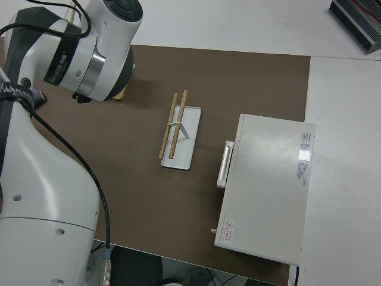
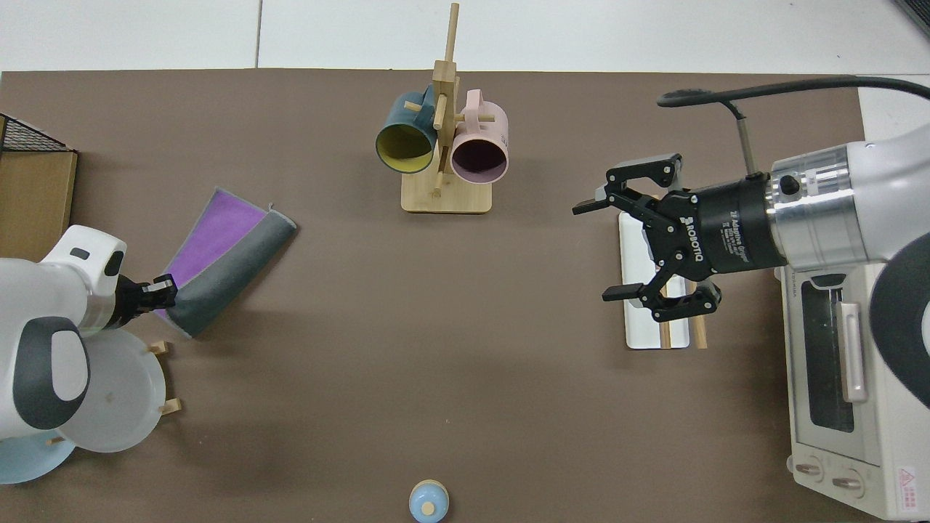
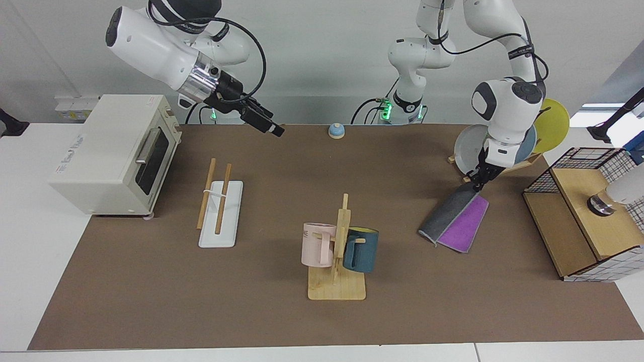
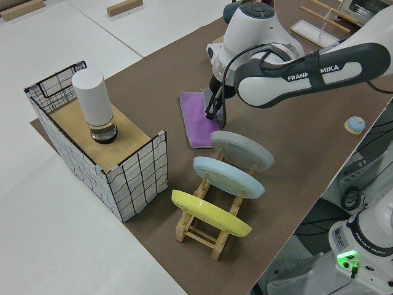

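Observation:
A purple cloth folded back with a grey layer [image 2: 235,270] lies on the brown mat at the left in the top view. The gripper of the arm on that side [image 2: 164,289] is at its near edge; whether it holds the cloth is unclear. The other gripper [image 2: 591,250] hangs open over the mat at the right, nothing between its fingers.
A mug tree [image 2: 445,200] holds two mugs. Plate rack with plates [image 2: 109,410] at lower left, wire-sided shelf [image 2: 35,200] at left, white stand [image 2: 638,322], toaster oven [image 2: 828,436] at right, small blue object [image 2: 428,502]. The middle is clear.

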